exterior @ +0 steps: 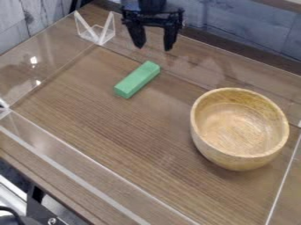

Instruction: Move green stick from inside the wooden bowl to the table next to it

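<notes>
The green stick (137,79) lies flat on the brown table, left of the wooden bowl and well apart from it. Pale and round, the wooden bowl (240,128) stands at the right with its inside empty. My black gripper (154,46) is at the top of the camera view, beyond the far end of the stick and clear of it. Its two fingers are spread wide, with nothing held between them.
A white wire-like object (97,27) stands by the far left part of the table. Another clear or white piece (5,110) is at the left edge. Dark cables lie off the table at the lower left. The table's middle and front are bare.
</notes>
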